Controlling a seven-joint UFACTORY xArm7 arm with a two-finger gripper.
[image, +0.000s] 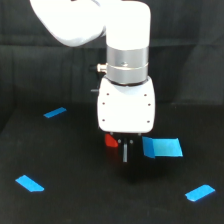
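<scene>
In the camera view my white arm reaches down from the top, and its gripper points at the dark table near the middle. The fingers are dark against a dark surface, so how far apart they stand does not show. Partly hidden behind the gripper's lower left edge is a small red object. To the right of the fingers lies a light blue piece, its left part close behind the gripper. Whether the gripper touches either one cannot be made out.
Strips of blue tape mark the table at the back left, the front left and the front right. The black table between them looks clear in front and to the left. A dark curtain hangs behind.
</scene>
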